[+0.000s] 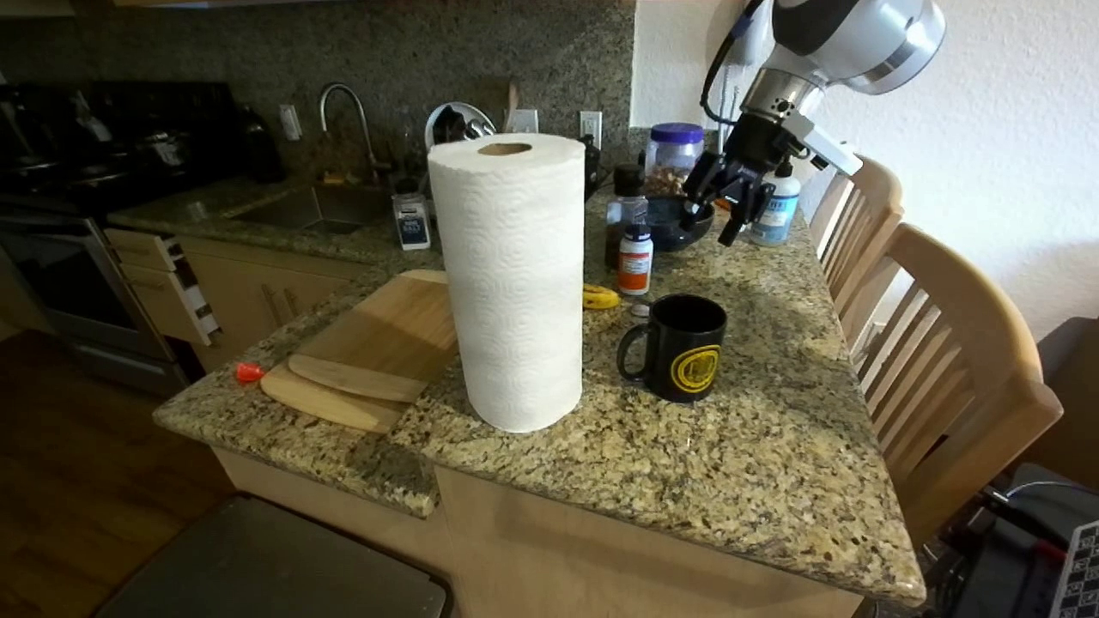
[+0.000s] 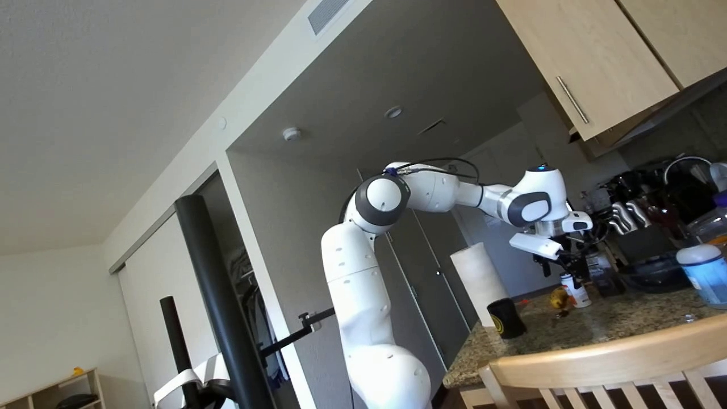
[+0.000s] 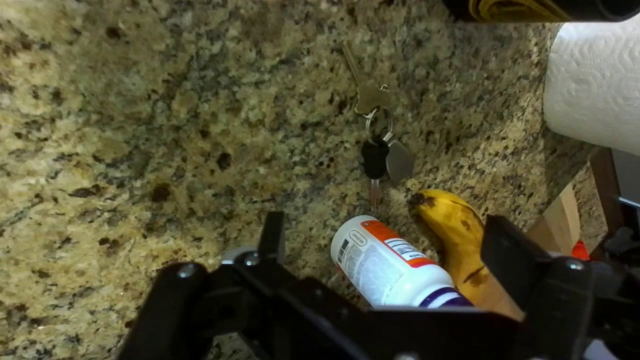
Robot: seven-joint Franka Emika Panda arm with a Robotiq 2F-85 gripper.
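Observation:
My gripper (image 1: 718, 211) hangs above the back of the granite counter, open, with nothing held between its fingers. In the wrist view its black fingertips stand wide apart. Between and below them appears a white bottle with an orange label (image 3: 390, 258), clear of the fingers; in exterior view 1 that bottle (image 1: 635, 263) stands upright on the counter. A yellow banana (image 3: 454, 228) lies beside it, partly behind the right finger in the wrist view. Keys on a ring (image 3: 375, 157) lie farther up that view.
A black mug (image 1: 688, 350) and a tall paper towel roll (image 1: 520, 299) stand nearer the front. Behind are a dark bowl (image 1: 675, 228), a purple-lidded jar (image 1: 675, 154) and a soap bottle (image 1: 777, 215). Wooden chairs (image 1: 932, 340) line the right edge. Counter right of the mug is clear.

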